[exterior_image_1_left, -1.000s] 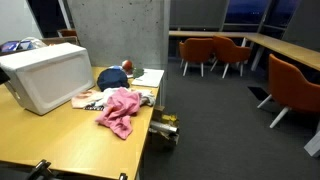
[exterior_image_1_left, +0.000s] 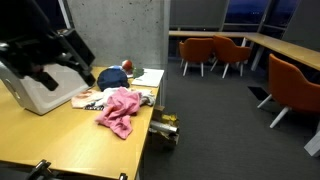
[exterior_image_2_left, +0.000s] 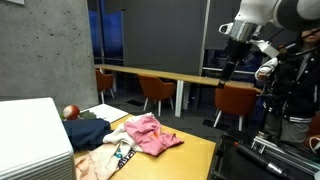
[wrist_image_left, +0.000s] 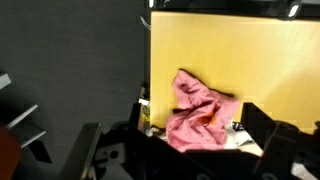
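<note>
A crumpled pink cloth (exterior_image_1_left: 121, 111) lies near the table's right edge, beside white and patterned cloths (exterior_image_1_left: 90, 99). Behind them rests a dark blue cap or cloth (exterior_image_1_left: 112, 78). Seen from above, the pink cloth (wrist_image_left: 200, 105) spreads below my gripper, whose fingers are wide apart with nothing between them. A clear height separates the gripper from the table. In exterior view 2 the white arm (exterior_image_2_left: 262, 30) hangs at the right, away from the dark blue cloth (exterior_image_2_left: 85, 132) and the pink one (exterior_image_2_left: 150, 134).
A white box (exterior_image_2_left: 36, 142) stands on the table's left side. A round red object (exterior_image_1_left: 127, 65) and white paper (exterior_image_1_left: 148, 77) sit toward the back. Bare yellow tabletop (exterior_image_1_left: 70, 140) stretches along the near side. Orange chairs (exterior_image_1_left: 197, 50) stand on the floor beyond.
The dark, blurred arm has come into the upper left of exterior view 1, covering part of the white box. The cloths and other table items have stayed put.
</note>
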